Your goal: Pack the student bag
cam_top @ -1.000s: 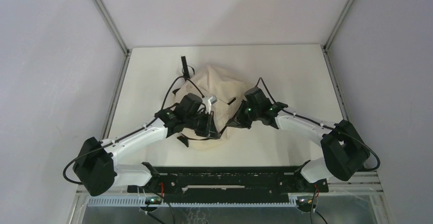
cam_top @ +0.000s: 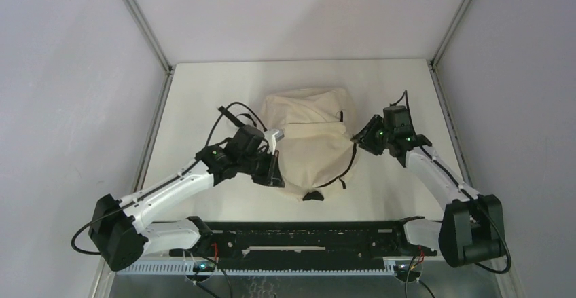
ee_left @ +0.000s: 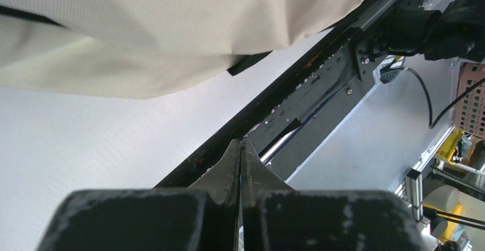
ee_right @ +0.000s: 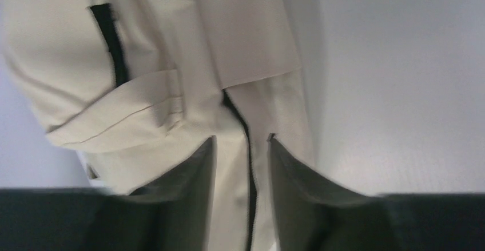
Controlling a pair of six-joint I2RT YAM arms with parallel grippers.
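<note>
A cream cloth bag (cam_top: 309, 149) with black zip lines lies in the middle of the table, its lower part beside my left gripper. In the left wrist view the bag's edge (ee_left: 171, 28) is apart from my left gripper, whose fingers are pressed together with nothing visible between them. Over the bag's right edge hangs my right gripper, part open. A black zip line (ee_right: 252, 188) runs down the cloth in the gap between its fingers, and neither fingertip clearly grips it. A black zipper pull (ee_right: 110, 39) shows on the upper cloth.
The white table (cam_top: 210, 94) is clear around the bag, with free room at left, right and back. A black frame rail (cam_top: 292, 230) runs along the front edge. A black strap (cam_top: 231, 116) sticks out at the bag's left.
My right gripper has moved right and slightly back, and has parted its fingers. The bag has shifted and turned to the right, away from the left gripper, which has barely moved.
</note>
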